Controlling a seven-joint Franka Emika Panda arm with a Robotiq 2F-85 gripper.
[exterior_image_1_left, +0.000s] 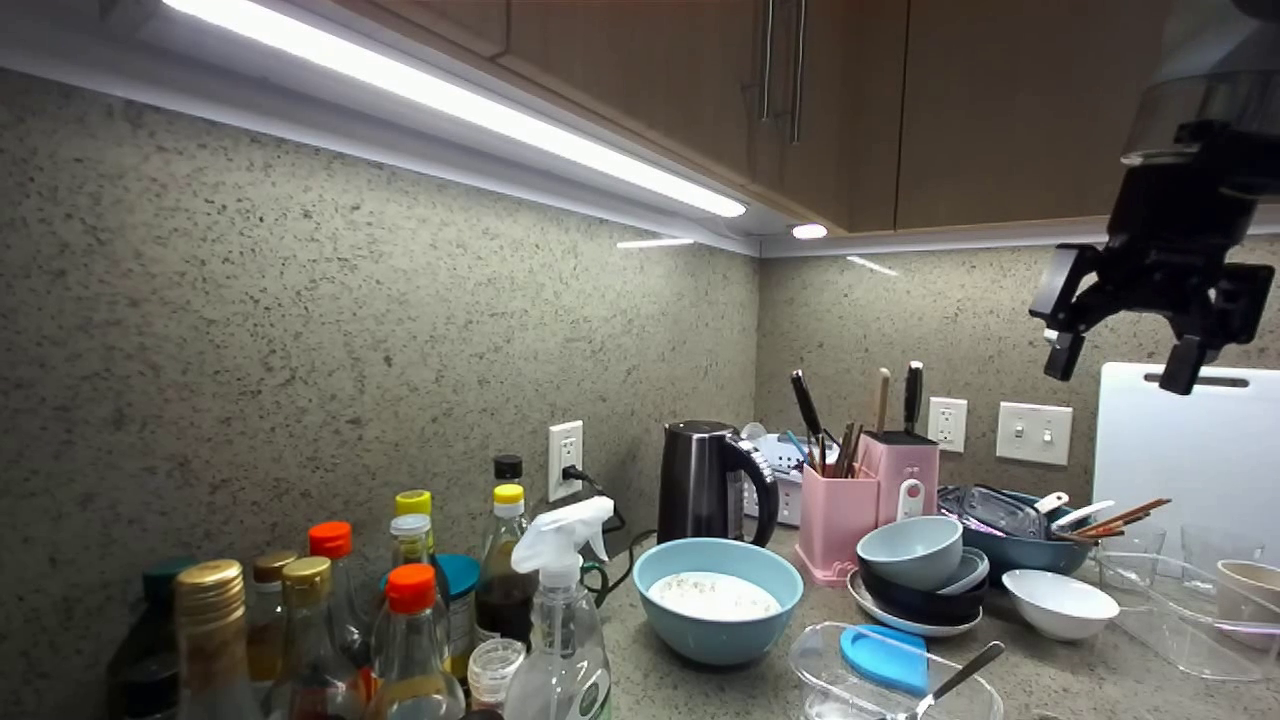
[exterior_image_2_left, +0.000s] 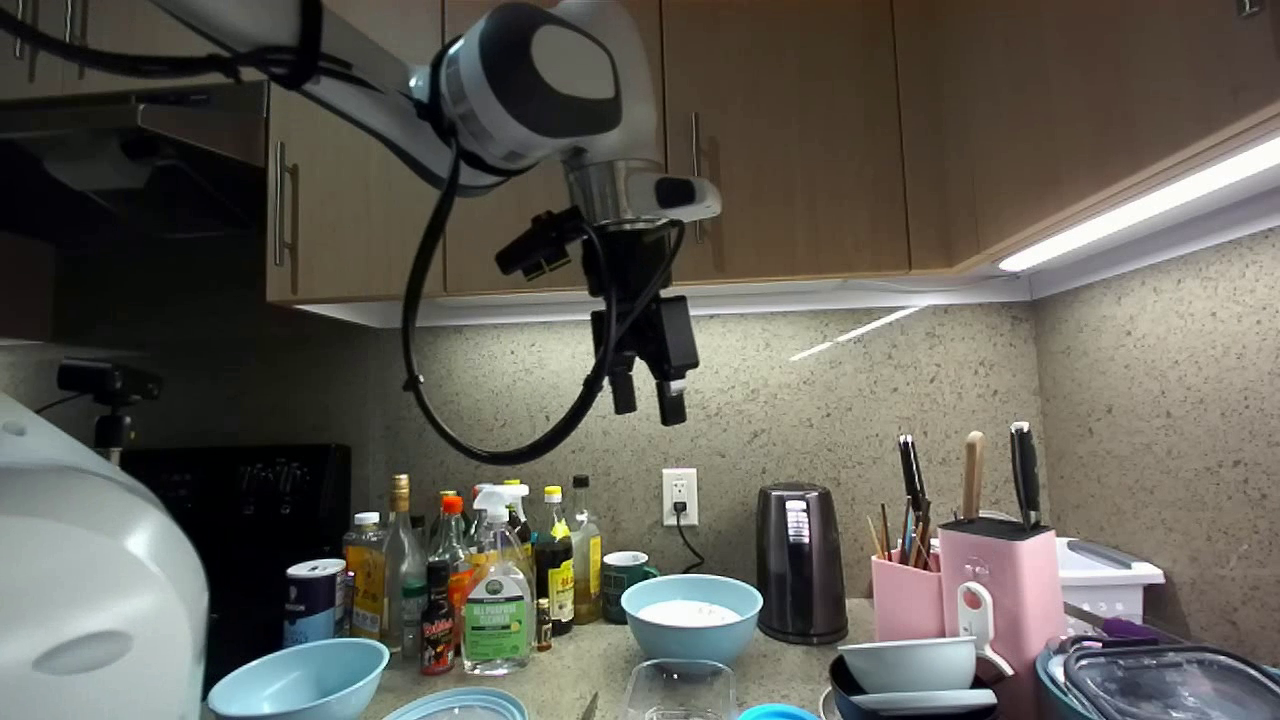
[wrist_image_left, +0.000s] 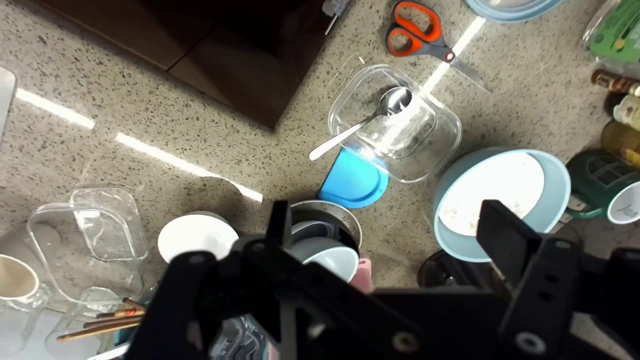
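High above the counter, my gripper stands open, its fingers apart with nothing between them. A light-blue bowl with white contents sits on the counter by the kettle. Seen from the wrist, that bowl lies beyond the right finger. A clear container has a metal spoon lying across it, and a blue dough scraper touches its edge. Orange-handled scissors rest close by. In the second exterior view an empty light-blue bowl stands at front left.
Several bottles and a spray bottle crowd one side. A kettle, pink knife block, stacked bowls and a white bowl fill the back. Cabinets hang overhead. Bare counter shows left in the wrist view.
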